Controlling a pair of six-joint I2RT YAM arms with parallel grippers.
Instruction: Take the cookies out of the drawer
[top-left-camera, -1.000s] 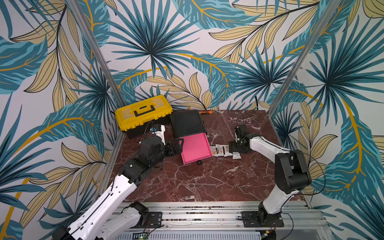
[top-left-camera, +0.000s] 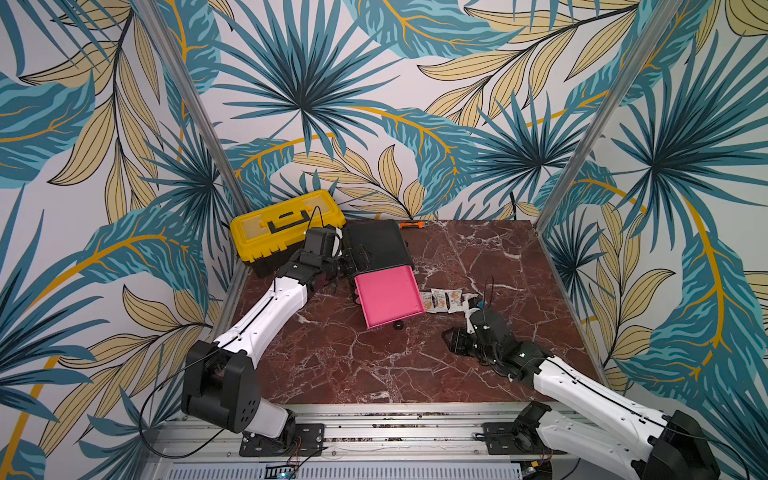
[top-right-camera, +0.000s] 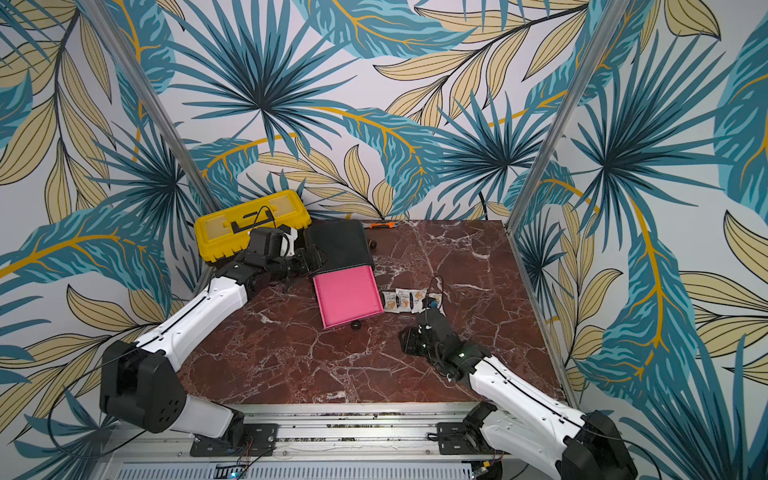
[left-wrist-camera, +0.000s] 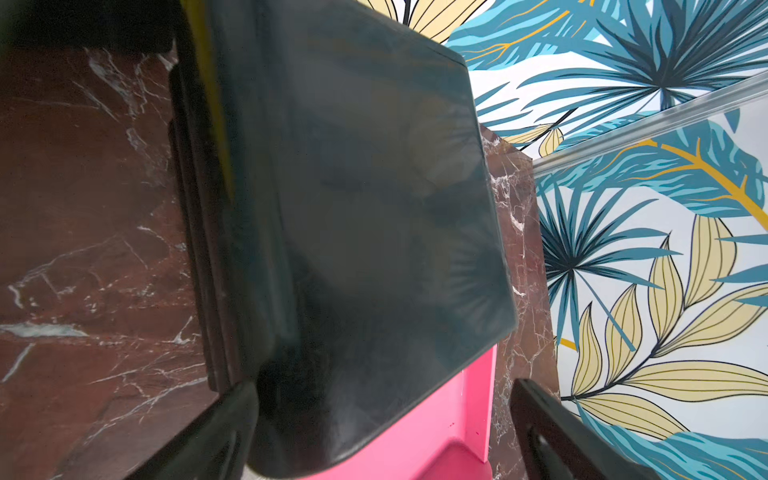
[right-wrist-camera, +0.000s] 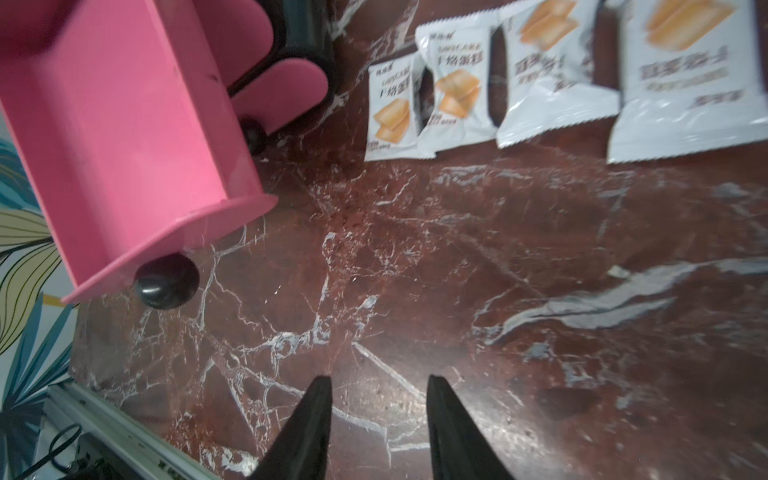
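Observation:
The pink drawer (top-left-camera: 389, 297) is pulled out of its black cabinet (top-left-camera: 376, 245), and its floor is bare. To its right several white cookie packets (right-wrist-camera: 462, 88) lie in a row on the table. In the right wrist view my right gripper is open over bare marble, nearer the front edge than the packets, its fingers apart and empty. At the cabinet's left side is my left gripper (top-left-camera: 345, 264). Its fingers (left-wrist-camera: 204, 436) stand wide apart in the left wrist view, with the cabinet top beyond them.
A yellow toolbox (top-left-camera: 286, 224) stands at the back left, behind the left arm. An orange cutter (top-left-camera: 411, 225) lies behind the cabinet. The drawer's black knob (right-wrist-camera: 166, 281) juts from its front. Marble is clear at the table's front and back right.
My right gripper has moved from beside the packets toward the front edge, leaving them lying in a row. My left gripper has moved back from the drawer's left side to beside the cabinet.

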